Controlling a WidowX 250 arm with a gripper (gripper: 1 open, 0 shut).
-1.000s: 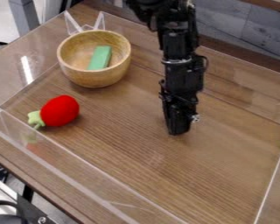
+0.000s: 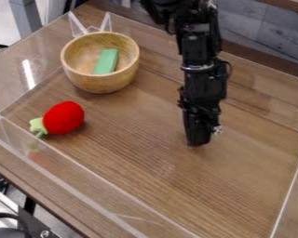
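Observation:
A black robot arm reaches down from the top of the view to the middle of the wooden table (image 2: 139, 186). Its gripper (image 2: 201, 132) is low over or at the tabletop, right of centre. It looks shut, with no object visible in it, though the dark tip is hard to make out. A wooden bowl (image 2: 77, 65) at the upper left holds a green block (image 2: 105, 61). A red tomato-like object (image 2: 64, 118) with a green tip lies at the left.
The front and right of the tabletop are clear. A black cable or part shows at the bottom left corner, and the table's edge runs along the left.

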